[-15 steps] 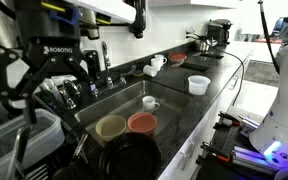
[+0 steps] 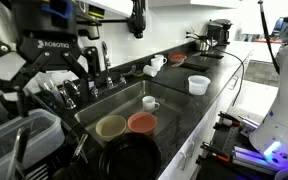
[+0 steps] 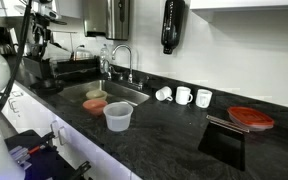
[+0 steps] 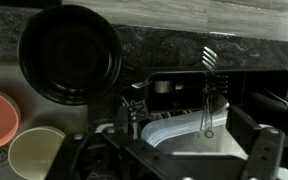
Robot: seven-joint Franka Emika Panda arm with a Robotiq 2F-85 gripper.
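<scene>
My gripper is open above the dish rack, its dark fingers spread wide at the bottom of the wrist view. Nothing is held between them. Beneath lies a black cutlery holder [image 4: 275, 82], with a silver fork [image 4: 210, 66] and other metal utensils sticking up from it. A translucent tub [image 4: 180, 124] stands beside the holder, partly hidden by the fingers. To the left in the wrist view is a round black pan [image 4: 70, 55].
A beige bowl [image 2: 111, 127], a reddish bowl [image 2: 142, 123] and a white mug [image 2: 150, 103] are in the sink. A white container [image 3: 118, 117] stands on the counter, with several white mugs and a red-lidded food container [image 3: 250, 118] beyond. Open dark countertop [image 3: 174, 140] lies between.
In exterior view 1 my gripper has shifted slightly up and to the left. The dishes and utensils stay where they were.
</scene>
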